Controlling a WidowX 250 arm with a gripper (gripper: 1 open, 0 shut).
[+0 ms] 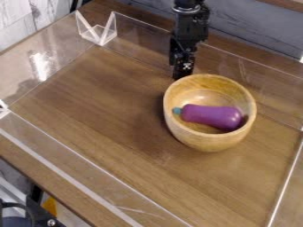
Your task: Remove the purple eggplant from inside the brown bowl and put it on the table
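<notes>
The brown bowl (pixel 178 96) stands on the right half of the wooden table. Inside it lies the purple eggplant (pixel 213 116), its teal stem end toward the left wall and its thick end toward the right. My black gripper (pixel 182 68) reaches down from the top of the view, just behind the bowl's far left rim, close to it or touching it. Nothing shows held in it. The fingers are small and dark, so whether they are apart or together is unclear.
A clear plastic bracket (pixel 99 29) stands at the far left. Transparent low walls border the table (pixel 101 111), whose left and front areas are bare. Something dark and a bit of yellow show off the table at the lower left corner.
</notes>
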